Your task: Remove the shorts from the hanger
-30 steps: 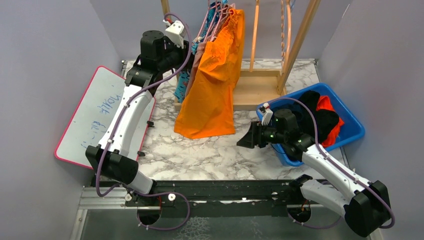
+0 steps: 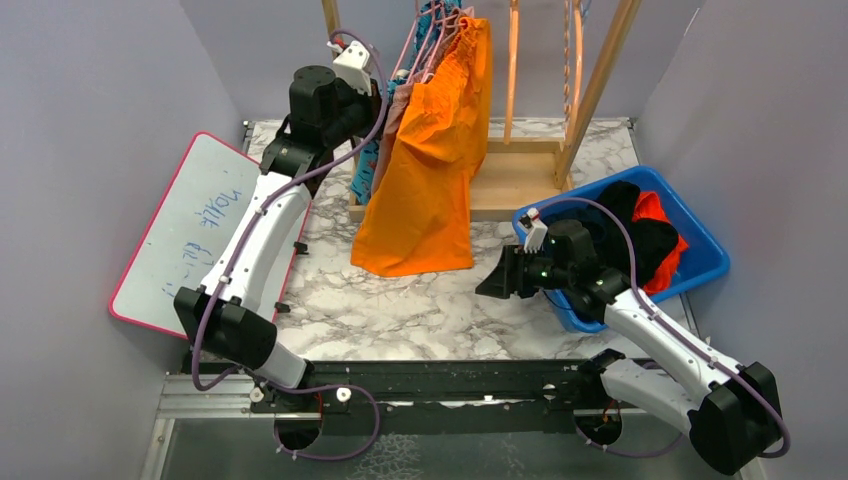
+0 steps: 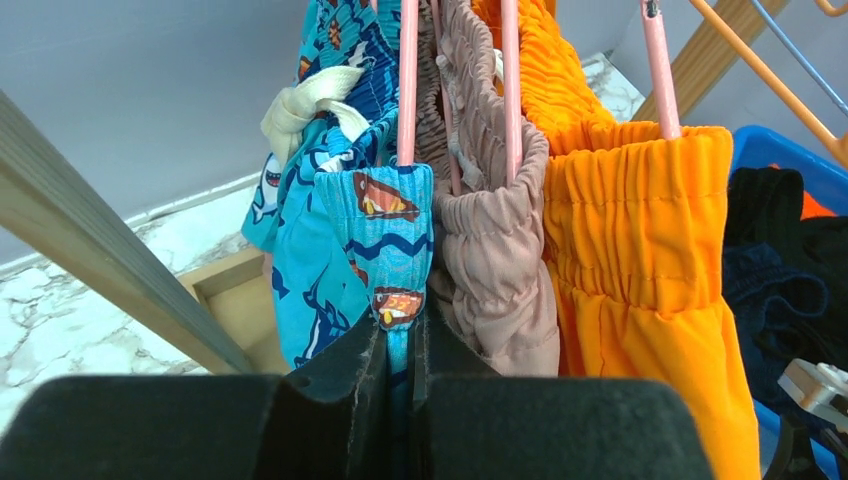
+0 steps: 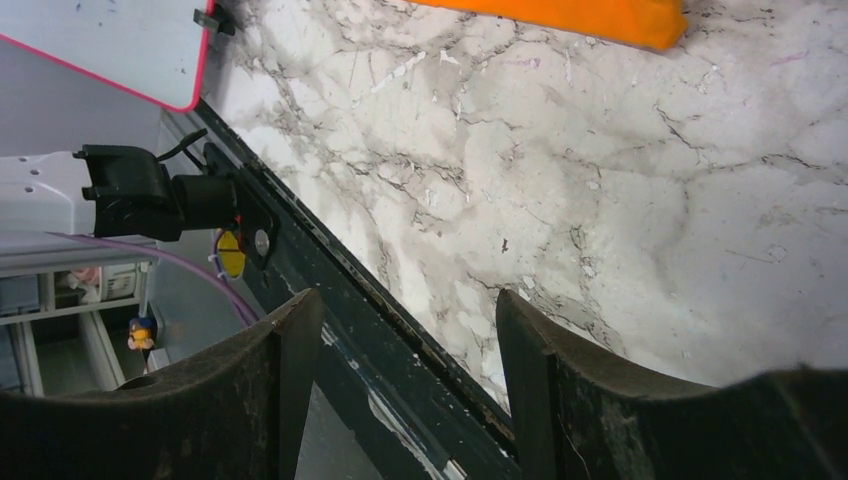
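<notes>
Blue patterned shorts (image 3: 322, 275) hang leftmost on the rack, on a pink hanger (image 3: 407, 85). My left gripper is shut on the edge of their waistband, just below the point where the hanger bar enters the fabric. Beside them hang beige shorts (image 3: 497, 265) and orange shorts (image 3: 640, 240), also on pink hangers. From above, the orange pair (image 2: 425, 185) covers most of the others, and the left fingertips are hidden. My right gripper stands open above the marbled table, nothing between its fingers.
On the right is a blue bin (image 2: 705, 225) holding dark and red clothes, partly under the right arm. A whiteboard (image 2: 190, 225) leans at the left. Wooden posts (image 2: 600, 85) frame the rack. The table's front middle (image 2: 400, 320) is clear.
My left arm moved a little to the right in the picture. The orange shorts shifted slightly right. The right arm looks nearly still.
</notes>
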